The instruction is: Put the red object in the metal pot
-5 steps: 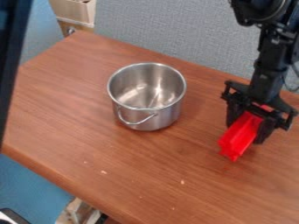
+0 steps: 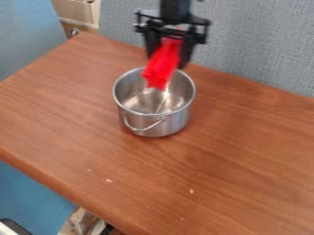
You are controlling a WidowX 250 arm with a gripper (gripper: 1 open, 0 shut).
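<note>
The red object (image 2: 161, 64) hangs tilted from my black gripper (image 2: 170, 46), which is shut on its upper part. Its lower end overlaps the mouth of the metal pot (image 2: 150, 123) in the camera view, over the far half of the opening. Whether that end is above the rim or just inside it is hard to tell. Upright on the wooden table, the shiny pot shows a bare inside and a thin wire handle lying against its front.
Wide bare stretches of the wooden table (image 2: 73, 110) surround the pot. A grey wall panel (image 2: 263, 50) rises along the back edge. Beyond the left edge is a blue surface (image 2: 31, 193), and box-like things sit at the corners.
Gripper and red object lifted off the table's right side and travelled left and back to the pot. The pot has stayed in place.
</note>
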